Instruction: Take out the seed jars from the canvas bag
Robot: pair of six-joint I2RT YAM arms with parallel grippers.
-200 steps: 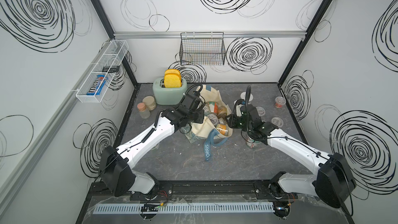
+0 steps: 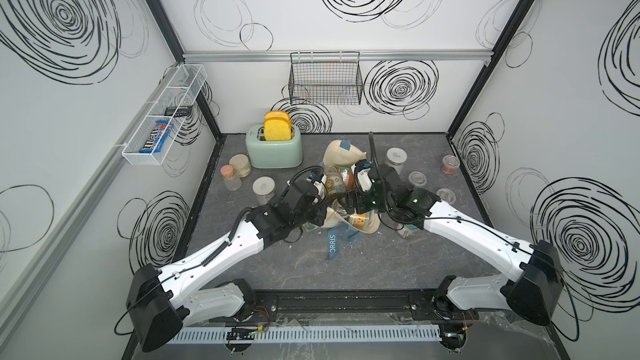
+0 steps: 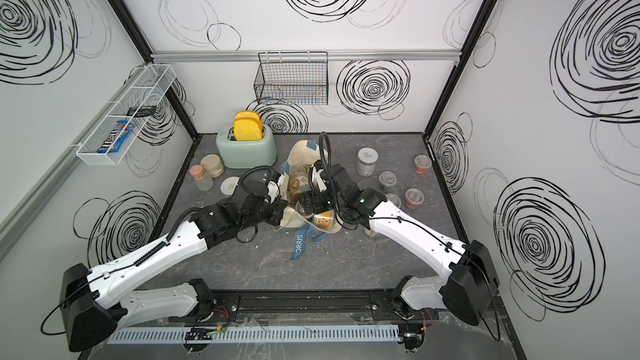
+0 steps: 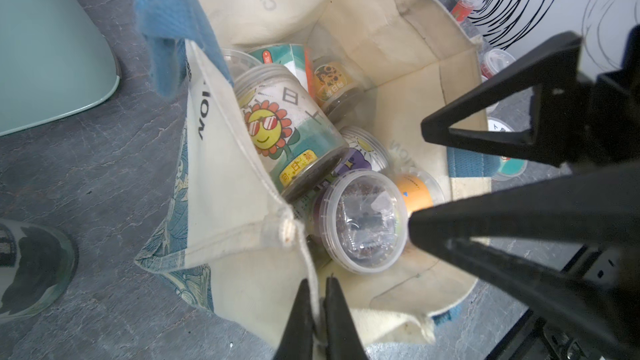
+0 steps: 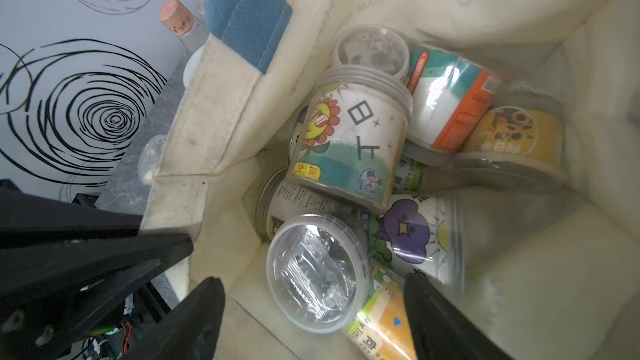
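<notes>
The cream canvas bag [image 4: 220,273] lies open mid-table, blue straps [image 2: 332,243] toward the front. Inside are several seed jars, among them a sunflower jar [image 5: 346,140], an upright clear-lidded jar [image 5: 316,273], a purple-label jar [image 5: 413,233] and an orange-label jar [image 5: 383,313]. My left gripper is shut on the bag's near-left rim. My right gripper [image 3: 310,201] hovers over the bag's opening, its fingers apart around the space above the clear-lidded jar, nothing seen held; in the right wrist view its blurred fingertips frame that jar.
A mint toaster [image 2: 273,153] with yellow bread stands at back left. Several jars stand loose on both sides, such as a cork-topped jar [image 2: 230,180] and a lidded jar [image 3: 366,161]. The front of the table [image 2: 373,266] is mostly clear.
My left gripper has come down and toward the front at the bag's rim. My right gripper has moved left over the bag's opening.
</notes>
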